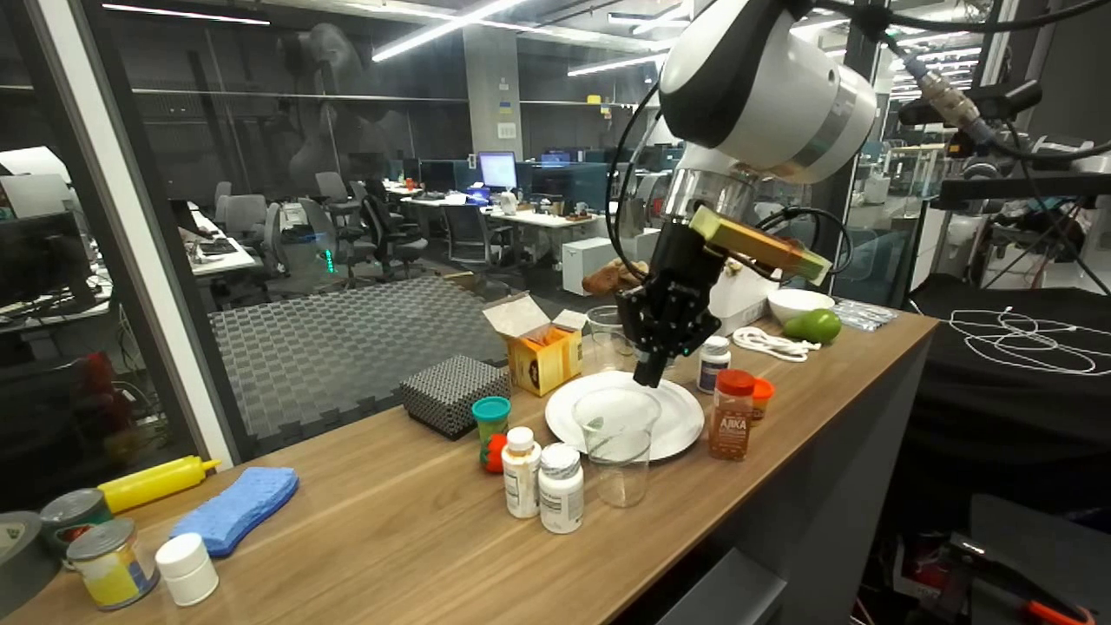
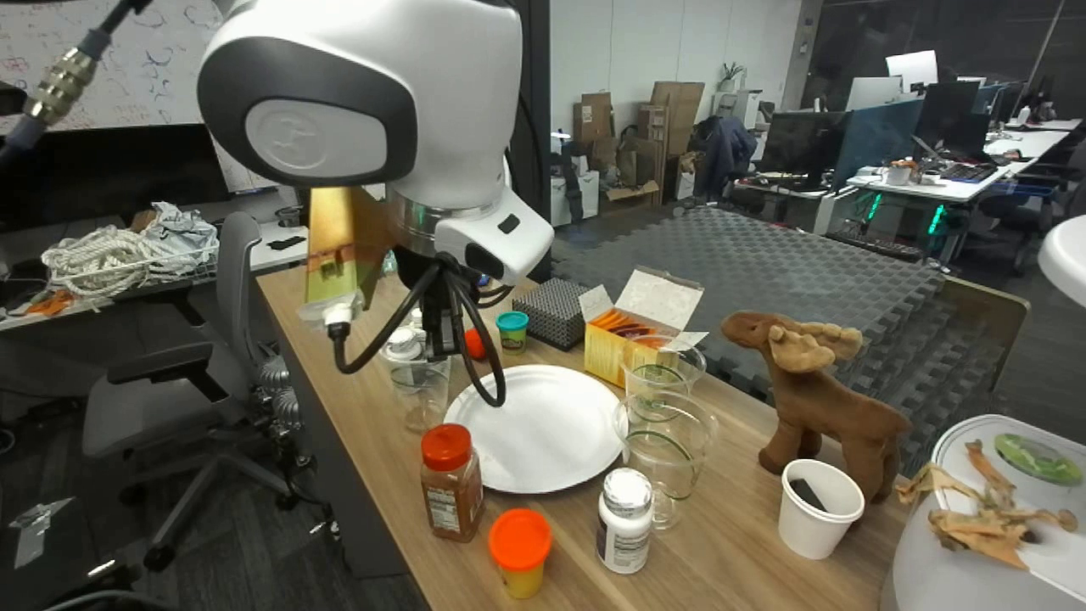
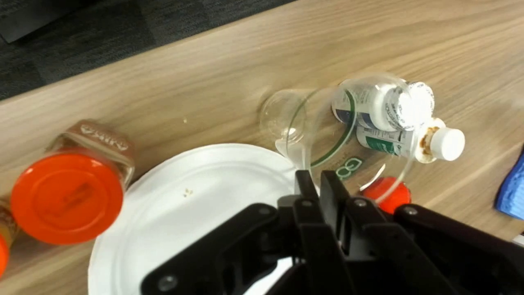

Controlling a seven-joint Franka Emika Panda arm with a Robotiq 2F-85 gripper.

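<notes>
A clear plastic cup with green print is by the front edge of the white plate. My gripper points down at the cup's rim, its fingers close together. In the wrist view, the cup leans away from the fingertips, and its near wall runs to the gap of my gripper, which is shut on that wall. The exact contact is partly hidden by the fingers. Whether the cup's base touches the table cannot be told. In exterior view 2, the arm partly covers the cup.
Two white bottles and a red item crowd the cup's side. A red-lidded spice jar stands right of the plate. More clear cups and an open yellow box are behind it. The front-left table holds cans, a white-lidded bottle, a blue cloth and a yellow bottle.
</notes>
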